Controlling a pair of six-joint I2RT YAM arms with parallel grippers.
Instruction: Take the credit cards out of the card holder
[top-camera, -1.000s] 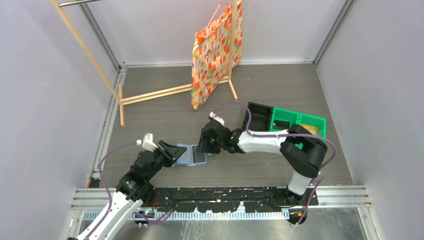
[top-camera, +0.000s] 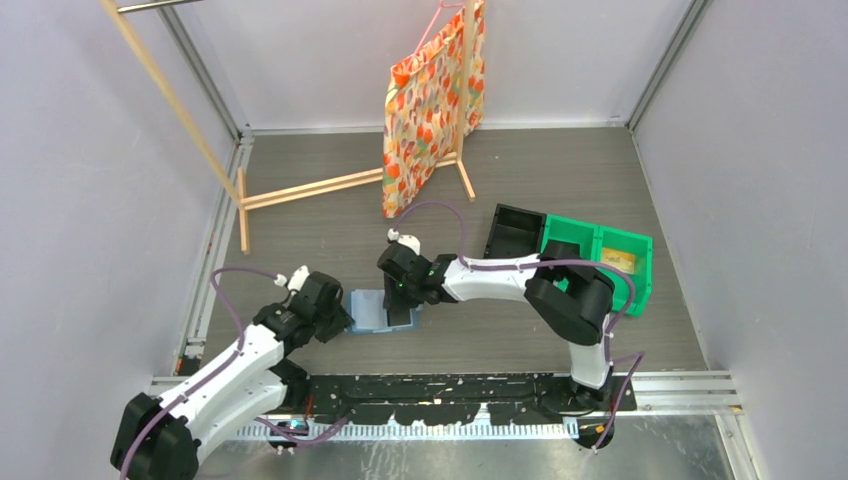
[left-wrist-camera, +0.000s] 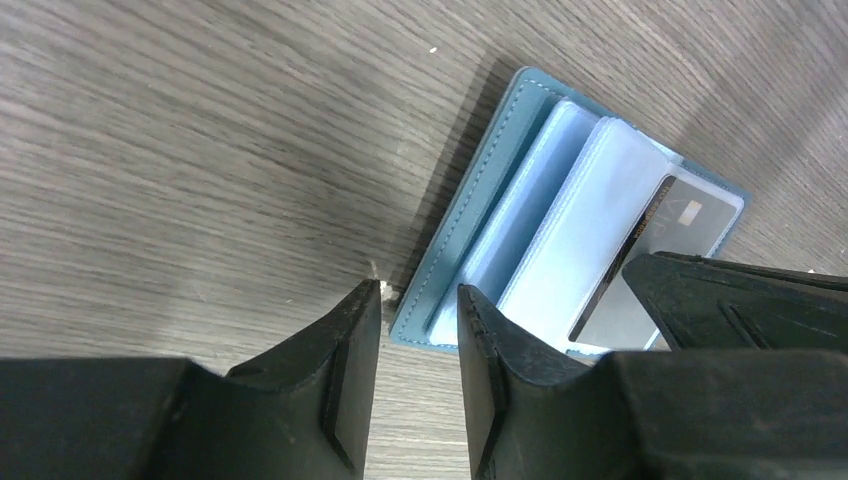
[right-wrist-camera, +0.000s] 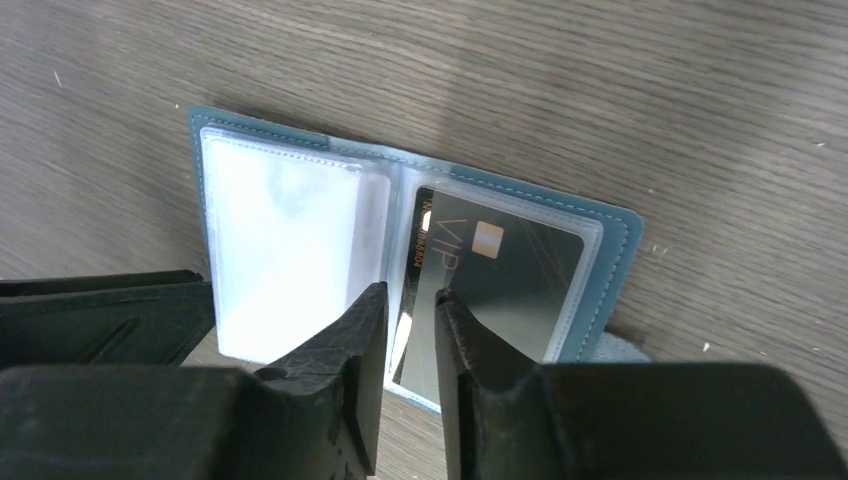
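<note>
The blue card holder (top-camera: 368, 312) lies opened out flat on the table in front of me. In the right wrist view, a dark card (right-wrist-camera: 510, 285) marked VIP sits in its right-hand clear pocket; the left pocket (right-wrist-camera: 280, 235) looks white, with no card visible. My right gripper is partly open over the card's left side, nothing seen held between its fingers. My left gripper stands partly open at the holder's left edge, its gap empty. Contact of either gripper with the holder is hard to tell.
A green divided bin (top-camera: 645, 255) with a black tray (top-camera: 515, 230) stands to the right, partly under the right arm. Behind, a patterned cloth (top-camera: 430, 115) hangs from a wooden rack (top-camera: 320, 187). The two grippers are close together over the holder.
My right gripper has shifted left over the holder. The left gripper has turned and drawn slightly back toward the left and downward in the top view. The holder seems unmoved.
</note>
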